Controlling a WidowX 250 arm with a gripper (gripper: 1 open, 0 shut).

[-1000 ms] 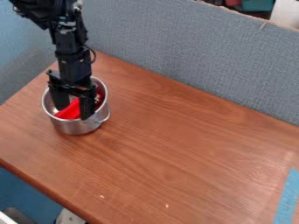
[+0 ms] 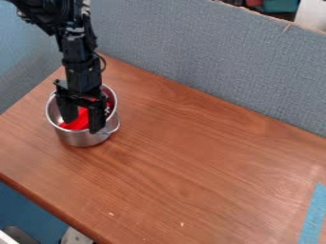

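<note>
A steel pot (image 2: 82, 137) with a side handle stands at the left of the wooden table. Inside it lies a red object (image 2: 75, 122), partly hidden by my black gripper (image 2: 82, 113). The gripper points down into the pot from the upper left, open, its fingers within or just over the rim. Whether the fingers touch the red object cannot be told.
The wooden table (image 2: 204, 162) is clear to the right of the pot. Grey padded walls (image 2: 204, 57) border it behind and at the left. A strip of blue tape (image 2: 312, 214) lies at the lower right.
My gripper has shifted very slightly within the pot; the pot stands in the same place.
</note>
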